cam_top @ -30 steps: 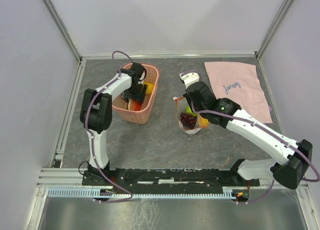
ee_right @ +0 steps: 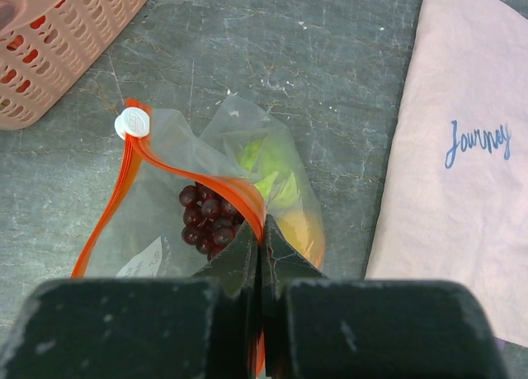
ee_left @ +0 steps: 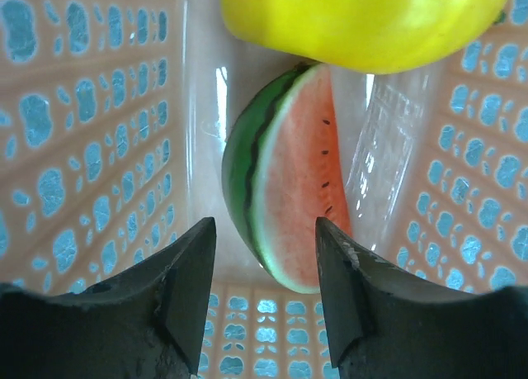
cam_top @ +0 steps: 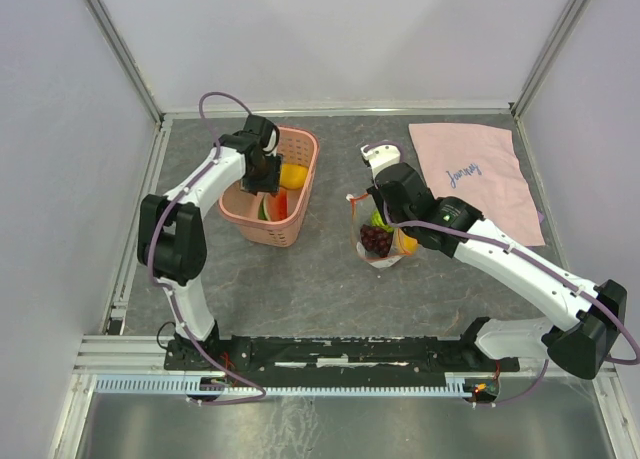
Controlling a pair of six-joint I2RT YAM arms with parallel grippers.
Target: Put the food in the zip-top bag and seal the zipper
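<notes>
A pink basket [cam_top: 270, 234] holds a watermelon slice [ee_left: 289, 181] and a yellow food item [ee_left: 355, 16]. My left gripper hangs inside it over the slice's lower end, part open with nothing visible between its fingers. The zip top bag [ee_right: 148, 222], with orange zipper edges, holds dark grapes [ee_right: 210, 222], green food [ee_right: 268, 168] and something yellow [ee_right: 297, 234]. My right gripper is shut on the bag's orange edge.
A pink cloth [ee_right: 445, 206] printed "Journey" lies right of the bag. The grey table [cam_top: 300, 299] is bare in front of the basket and between basket and bag.
My left arm has moved left and slightly back within the basket, uncovering more of the watermelon slice in the top view. The right arm and bag have not moved.
</notes>
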